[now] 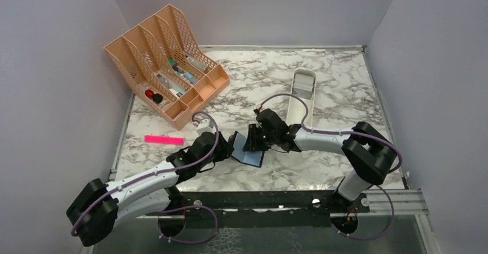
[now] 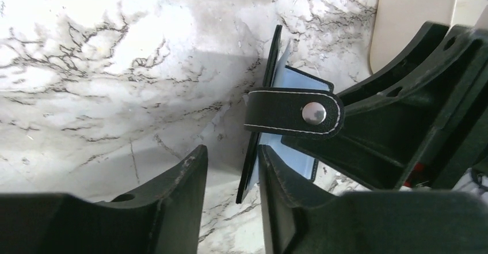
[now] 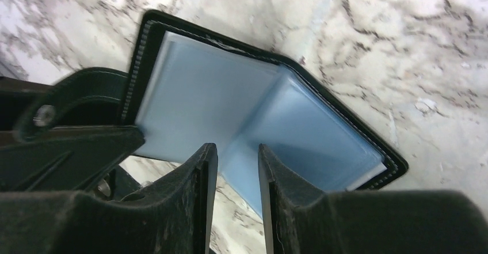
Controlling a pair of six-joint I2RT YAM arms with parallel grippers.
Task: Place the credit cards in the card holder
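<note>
The card holder (image 1: 248, 153) lies spread on the marble table, black-edged with pale blue pockets (image 3: 201, 87). Its black strap with a silver snap (image 2: 288, 113) shows in the left wrist view. My left gripper (image 1: 229, 149) is part open at the holder's left side; one cover's black edge (image 2: 247, 179) reaches down toward the gap, close to the right finger. Over the blue pockets stands my right gripper, its fingers apart and blue surface visible between them. Whether a card sits in a pocket I cannot tell.
A white tray (image 1: 296, 111) with grey flat items (image 1: 304, 85) stands at the back right. An orange divided organizer (image 1: 205, 87) fills the back left. On the left lies a pink bar (image 1: 164, 140). The front right of the table is clear.
</note>
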